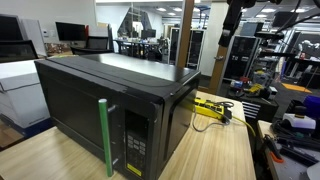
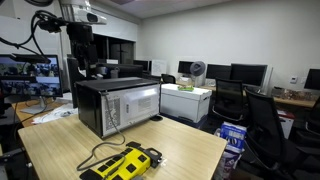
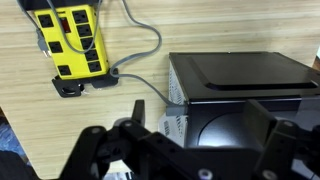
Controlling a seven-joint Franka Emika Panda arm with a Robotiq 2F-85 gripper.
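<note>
A black microwave (image 1: 115,105) stands on the wooden table with its door closed and a green strip (image 1: 105,138) running down the door as a handle. Its keypad (image 1: 136,142) is beside the handle. My gripper is high above the microwave; in the wrist view its dark fingers stand wide apart at the lower edge, and nothing shows between them except the microwave below. From the second exterior view, the gripper (image 2: 86,68) hangs over the microwave's top (image 2: 122,82), clear of the door.
A yellow power strip (image 3: 76,45) lies on the table (image 3: 80,125) beside the microwave, with a grey cable (image 2: 110,128) running from the microwave. Bare table is free around them. Desks, monitors and chairs (image 2: 266,125) are beyond.
</note>
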